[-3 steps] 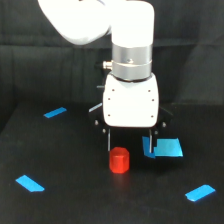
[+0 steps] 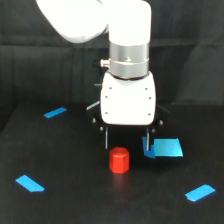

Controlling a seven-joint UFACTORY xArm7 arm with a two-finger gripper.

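Note:
A small red cylinder (image 2: pixel 119 161) stands upright on the dark table, near the middle of the view. My white gripper (image 2: pixel 128 144) points down from above, its two dark fingers spread wide apart. Nothing shows between them. In the picture the fingertips lie higher than most of the cylinder, which appears below the gap and nearer the left finger. How far apart they are in depth, I cannot tell.
A blue square (image 2: pixel 168 148) lies flat on the table to the right of the gripper, partly behind the right finger. Blue tape strips mark the left front (image 2: pixel 30 184), right front (image 2: pixel 200 193) and left back (image 2: pixel 55 113). Between them, the table looks bare except for the red cylinder and the blue square.
My gripper has shifted very slightly to the left. The red cylinder and the blue pieces look essentially the same, and the fingers are still apart.

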